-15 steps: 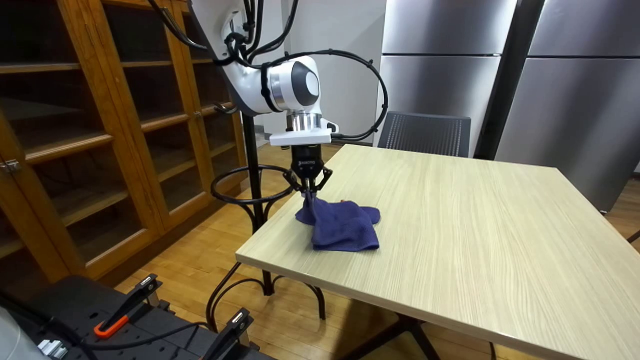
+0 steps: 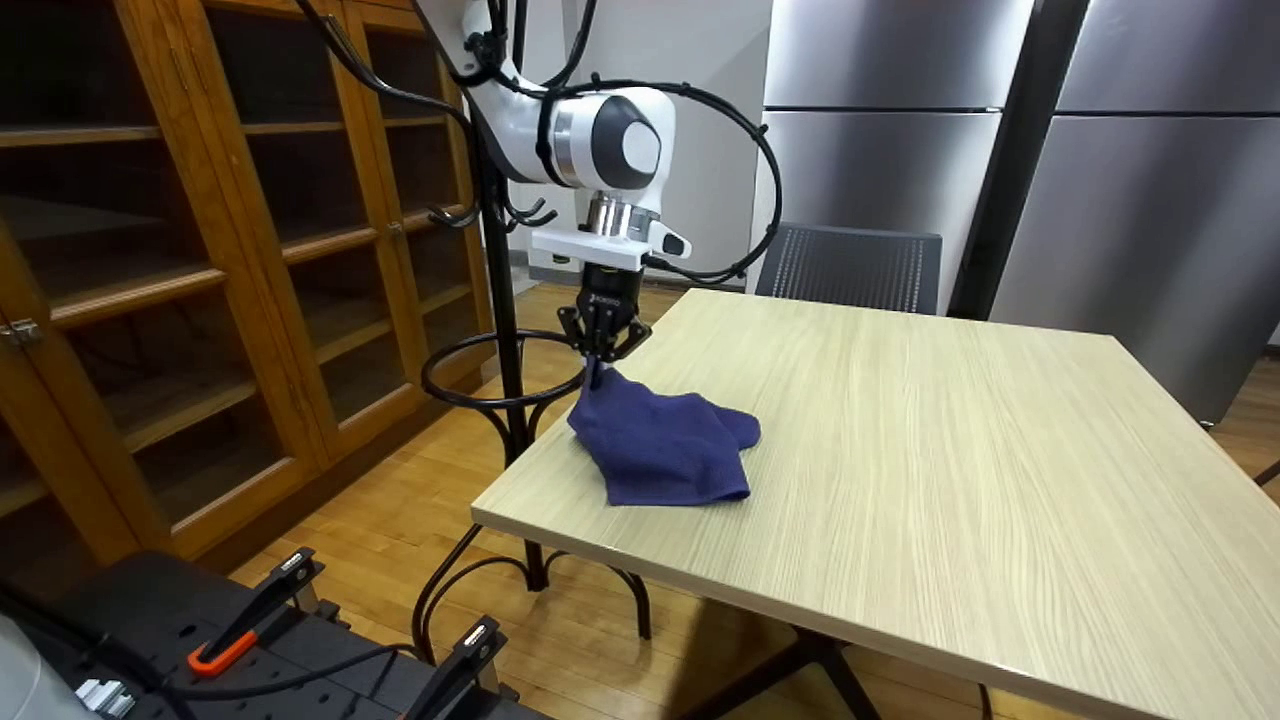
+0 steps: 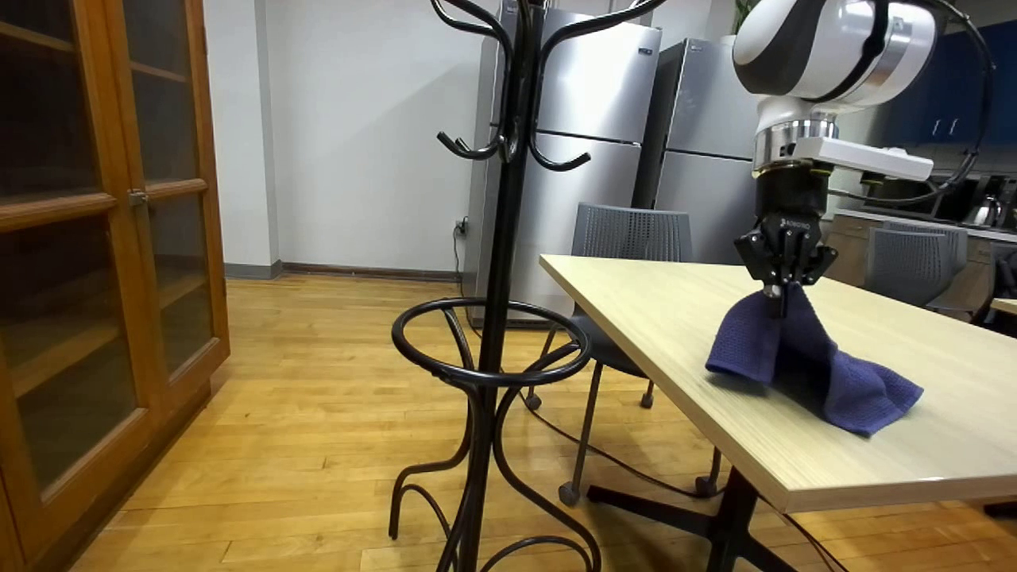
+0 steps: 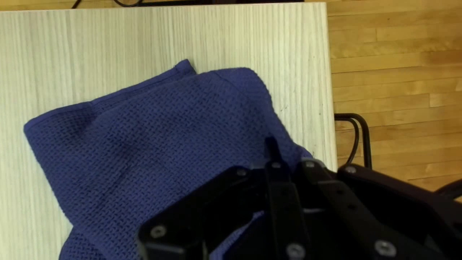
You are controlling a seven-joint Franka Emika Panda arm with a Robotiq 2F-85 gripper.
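A dark blue woven towel point(image 2: 672, 446) lies partly on the pale wooden table point(image 2: 936, 480), near its left edge. My gripper point(image 2: 596, 366) is shut on a pinched part of it, lifting that part into a peak above the tabletop. From the second exterior view, the towel point(image 3: 863, 386) hangs in a tent from my gripper point(image 3: 783, 295), its lower parts resting on the wood. In the wrist view the towel point(image 4: 173, 130) spreads out to the left of the fingers; the exact pinched spot is hidden behind my gripper.
Close beside the table's left edge stands a black coat rack point(image 3: 496, 334) with a ring and curved hooks. A grey chair point(image 2: 852, 266) is at the far side. Wooden cabinets point(image 2: 228, 276) line the left. Most of the tabletop is bare.
My gripper has risen and shifted slightly left in the first exterior view. The towel's held part is pulled higher and toward the table's left edge.
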